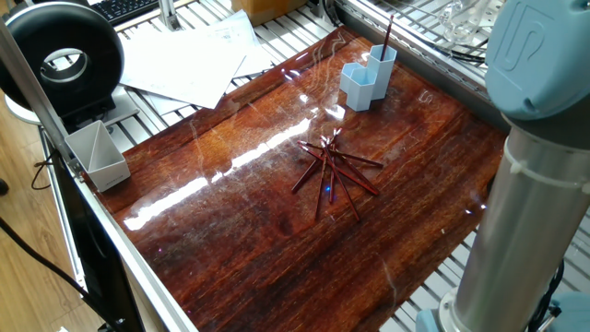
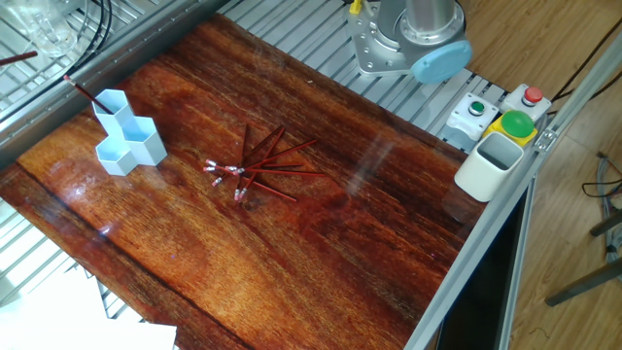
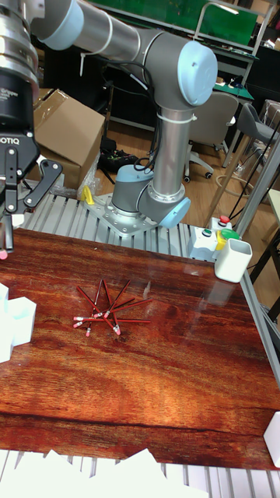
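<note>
A loose heap of dark red pencils (image 1: 334, 175) lies crossed and fanned out in the middle of the wooden table, their pale ends bunched together in exterior view 2. Toward one edge stands a light blue holder (image 2: 119, 151) made of joined hexagonal cups. One red pencil (image 2: 89, 95) leans upright in one of its cups. At the left edge of exterior view 3 my gripper (image 3: 7, 245) hangs above the table near the holder, cut off by the frame. Only one side of it shows, so whether it is open or shut is unclear. A small pink spot (image 3: 2, 256) appears beside its fingertip.
A white open container (image 2: 483, 173) stands at the opposite table edge, near the push-button boxes (image 2: 473, 114). A reddish stick (image 2: 17, 58) shows at the left border; what supports it is hidden. Papers (image 1: 189, 69) lie beyond the table. Wide tabletop areas around the heap are clear.
</note>
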